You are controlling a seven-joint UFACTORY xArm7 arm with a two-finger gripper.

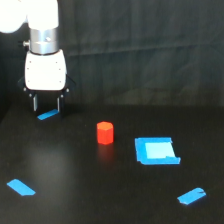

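A white robot arm comes down at the upper left, its gripper (47, 103) hanging low with two dark fingers set apart, open and with nothing visible between them. A red block (105, 133) sits on the black table to the right of the gripper. Further right lies a blue-framed square with a pale inside (157, 151).
Blue tape strips lie on the table, one just below the gripper (47, 115), one at the front left (21, 187) and one at the front right (191, 196). A dark curtain hangs behind. The rest of the tabletop (100, 185) is clear.
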